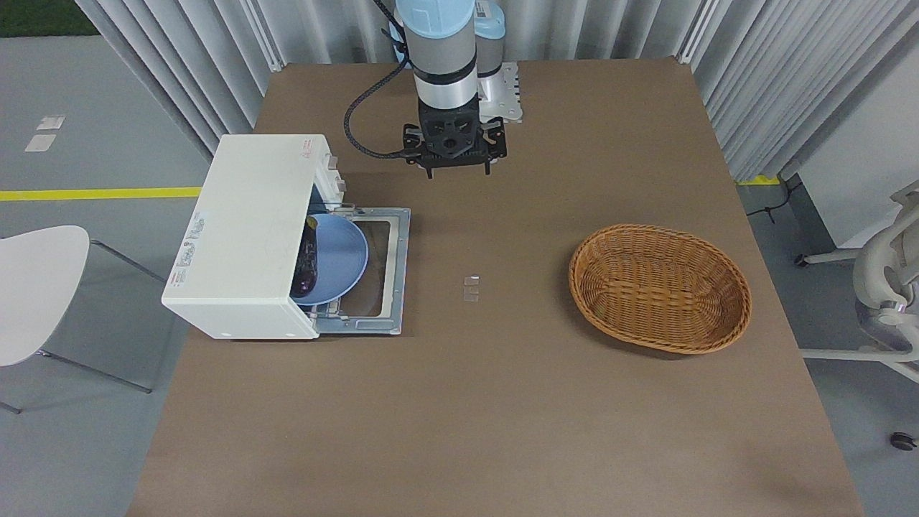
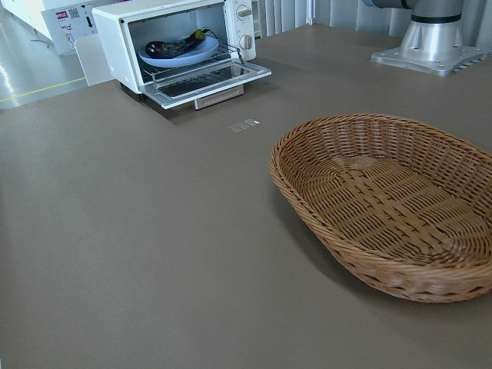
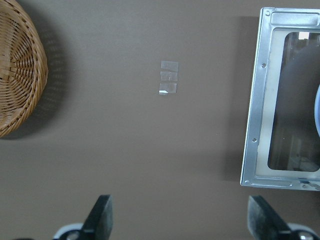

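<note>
My gripper [image 1: 457,169] is at the back of the table, above and behind the toaster oven's door side, its fingers spread open with nothing between them in the wrist view. The white toaster oven [image 1: 237,224] stands at the left with its glass door [image 3: 292,110] folded down flat. Inside, partly on the rack, is a blue plate [image 1: 340,258] with a dark eggplant [image 2: 164,48] lying on it. An empty oval wicker basket [image 1: 660,289] sits to the right on the table.
The brown table [image 1: 500,413] is clear in the front and middle, apart from small clear squares [image 3: 168,77] between oven and basket. Chairs stand on the floor at both sides, and curtains hang behind.
</note>
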